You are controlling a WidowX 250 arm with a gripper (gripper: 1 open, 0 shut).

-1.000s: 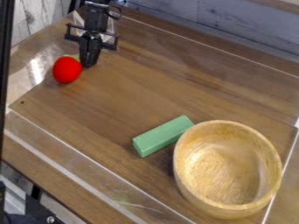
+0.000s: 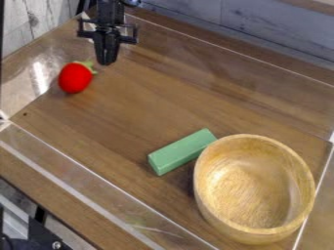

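Observation:
My gripper (image 2: 107, 49) hangs over the upper left of the wooden table, its dark fingers pointing down, just above and to the right of a red tomato-like object (image 2: 74, 78) with a small green top. Whether anything is between the fingers is too small to tell; none shows. A green block (image 2: 182, 152) lies at the lower middle of the table, and a large pale wooden bowl (image 2: 253, 215) sits beside it at the lower right.
The middle of the table (image 2: 170, 98) is clear. Walls stand along the back and left, and a raised edge runs along the front left.
My gripper has risen and shifted slightly, away from the red object. The red object, block and bowl look essentially unmoved.

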